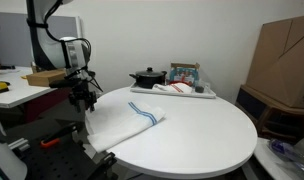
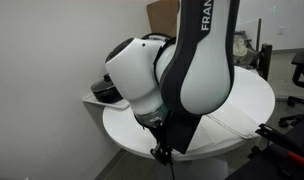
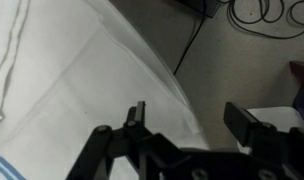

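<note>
A white towel (image 1: 122, 124) with blue stripes lies spread on the left part of the round white table, reaching its near edge. In the wrist view the towel (image 3: 67, 95) fills the left side, a blue stripe in the lower left corner. My gripper is at the towel's edge, its fingers apart, with the edge and the floor beyond showing between them. Nothing is seen clasped. In the second exterior view the gripper (image 2: 164, 152) points down by the table rim, and the arm hides much of the tabletop.
A dark pot (image 1: 148, 77) and a tray (image 1: 182, 91) with a few items stand at the table's back. The right part of the table (image 1: 207, 125) is clear. Cables (image 3: 262, 20) lie on the floor beyond the edge.
</note>
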